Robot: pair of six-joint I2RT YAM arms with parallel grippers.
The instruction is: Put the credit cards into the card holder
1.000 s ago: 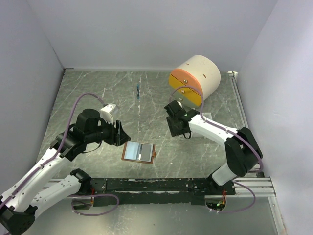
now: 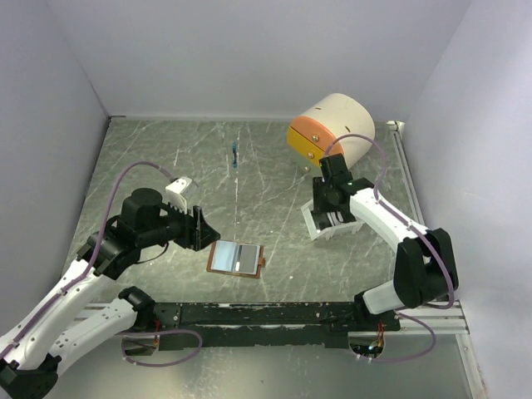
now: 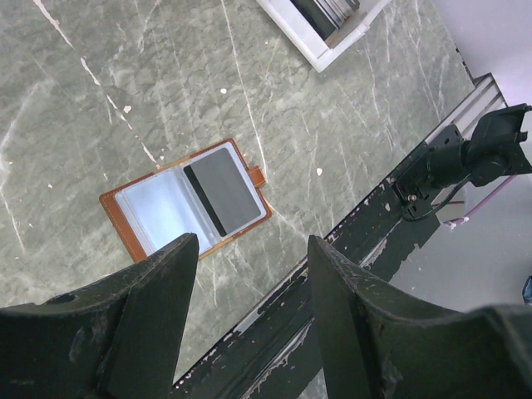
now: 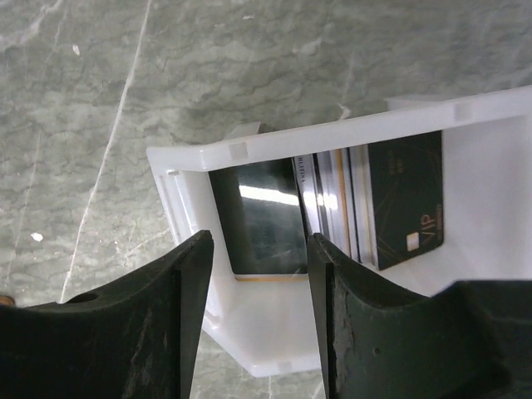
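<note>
The card holder (image 3: 133,226) lies spread flat on the table, with a brown edge and clear pockets; a dark card (image 3: 223,189) shows in its right half. A white tray (image 4: 249,337) holds the credit cards: a black one (image 4: 262,218) at its left, several seen edge-on (image 4: 339,199) in the middle, and a black VIP card (image 4: 407,195) at the right. Over the tray, my right gripper is open, its fingertips pointing at the left black card, nothing between them. My left gripper is open and empty, just left of the holder.
A white drum-shaped cabinet (image 2: 351,118) with orange and yellow drawers stands behind the tray. A small blue object (image 2: 234,154) is at the back middle. Bare table (image 2: 270,195) separates the holder from the tray.
My right gripper has moved right from beside the tray to over it, uncovering the tray's left edge. The left arm has barely moved, and the holder lies as before.
</note>
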